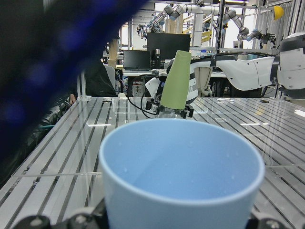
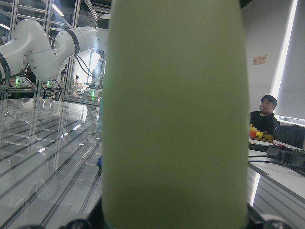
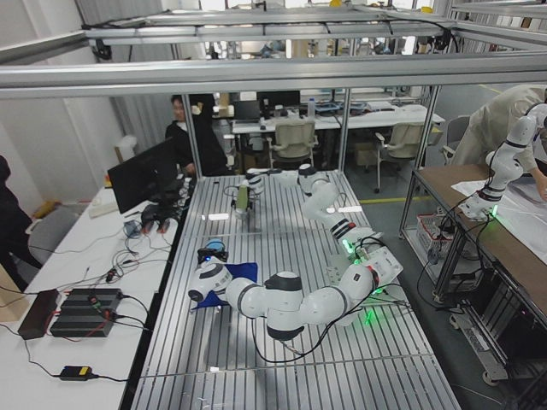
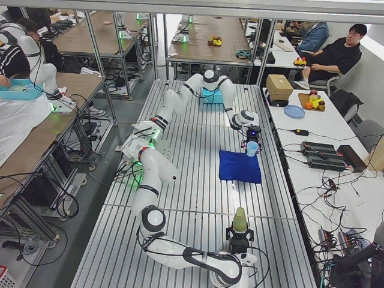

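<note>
A light blue cup (image 1: 181, 176) fills the lower left wrist view, held in my left gripper (image 4: 252, 144), above the edge of a blue cloth (image 4: 240, 168) on the slatted table (image 4: 192, 240). Across the table, my right gripper (image 4: 239, 237) is shut on a tall olive-green object (image 2: 174, 114), which stands upright and fills the middle of the right wrist view. Its fingertips are mostly hidden behind that object.
A teal bin (image 4: 212, 98) sits at the table's far end in the camera right view. A side desk holds a blue plate (image 4: 294, 111), a fruit board and electronics with cables. The table's middle is largely clear.
</note>
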